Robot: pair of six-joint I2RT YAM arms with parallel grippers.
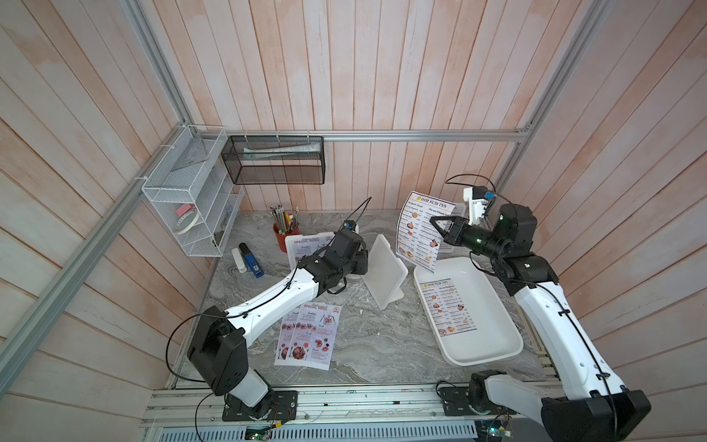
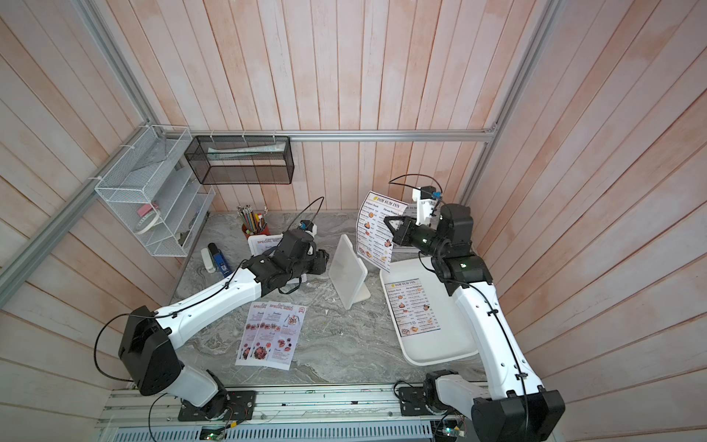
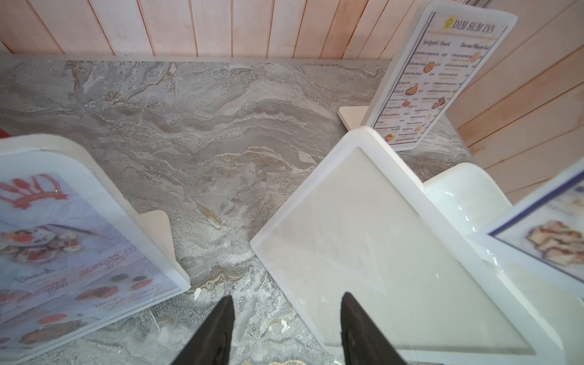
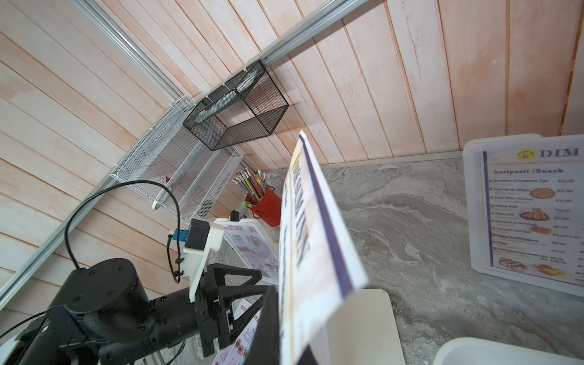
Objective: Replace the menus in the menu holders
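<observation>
My right gripper is shut on a Dim Sum Inn menu sheet, held upright in the air by its right side above the back end of the tray. In the right wrist view that sheet is seen nearly edge-on and hides most of the fingers. An empty white menu holder stands tilted in the middle of the table. Beside its left side is my left gripper, whose fingers are parted with nothing between them. A holder with a pink menu stands left; another with a Dim Sum menu stands back right.
The white tray on the right has a Dim Sum sheet lying in it. Several pink menu sheets lie front left. A red pencil cup and markers stand behind. Front middle table is bare.
</observation>
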